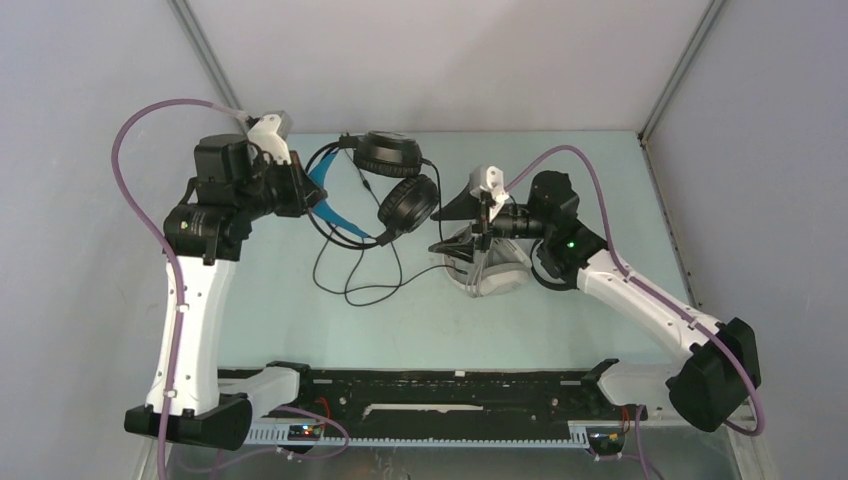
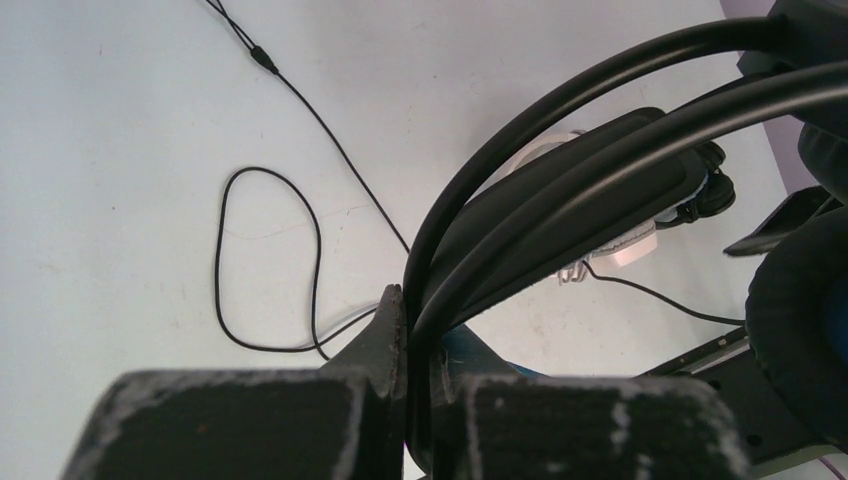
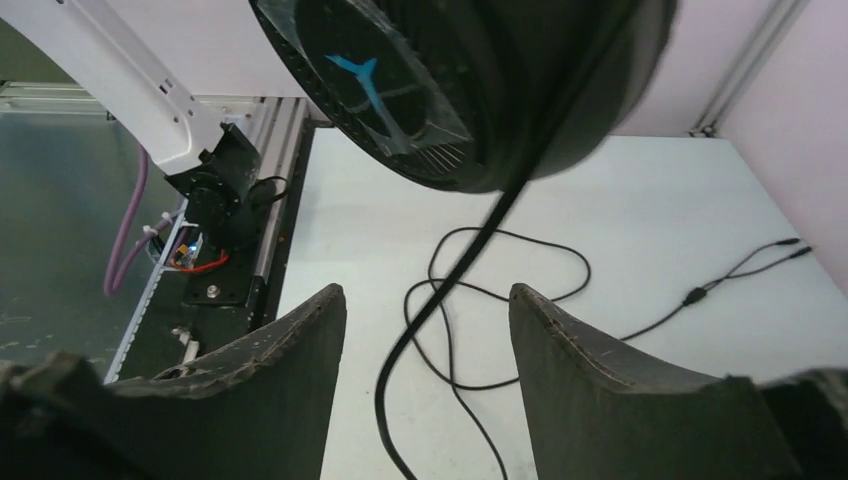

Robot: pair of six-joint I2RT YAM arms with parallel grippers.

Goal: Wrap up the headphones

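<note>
The black headphones with a blue inner band (image 1: 405, 207) are held up at centre-left by my left gripper (image 1: 305, 195), shut on their headband (image 2: 620, 180). Their thin cable runs down from an ear cup (image 3: 470, 90) and crosses in front of my right gripper (image 1: 445, 232), which stands open with the cable between or just before its fingers. The rest of the cable (image 3: 430, 280) lies in loose loops on the table, with a plug end toward the back.
White headphones (image 1: 500, 280) with a bundled cable lie on the table (image 1: 550, 330) beneath the right gripper. The table's front left is clear apart from the cable loops.
</note>
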